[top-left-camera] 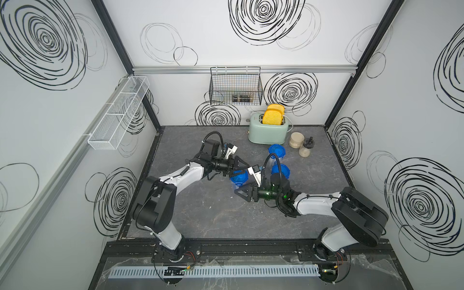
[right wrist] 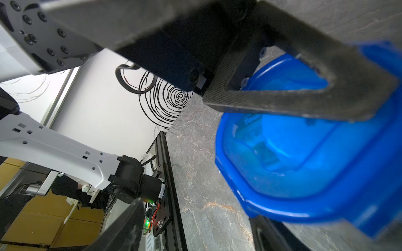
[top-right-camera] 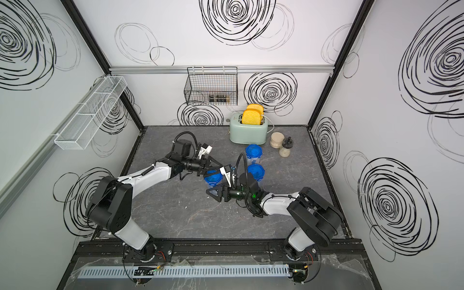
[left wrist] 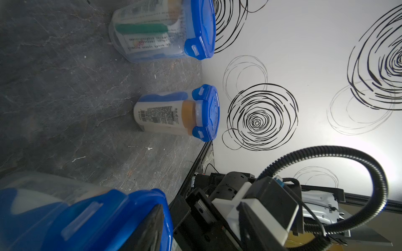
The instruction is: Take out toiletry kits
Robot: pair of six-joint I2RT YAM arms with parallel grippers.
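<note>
A clear toiletry container with a blue lid [top-left-camera: 238, 178] stands mid-table. My left gripper [top-left-camera: 238, 165] is shut on its lid from behind, the lid's rim showing at the fingertips in the left wrist view. My right gripper [top-left-camera: 244, 192] is just in front of it, part open, with the blue lid [right wrist: 289, 175] close beyond its fingers in the right wrist view; whether it touches cannot be seen for sure. Two more lidded containers [top-right-camera: 253, 151] [top-right-camera: 256, 172], holding packets and bottles, stand to the right.
A mint toaster [top-left-camera: 265, 135] with yellow slices, a cream jar [top-left-camera: 296, 140] and a small shaker [top-left-camera: 305, 148] stand at the back right. A wire basket [top-left-camera: 235, 84] hangs on the back wall. The table's left and front are clear.
</note>
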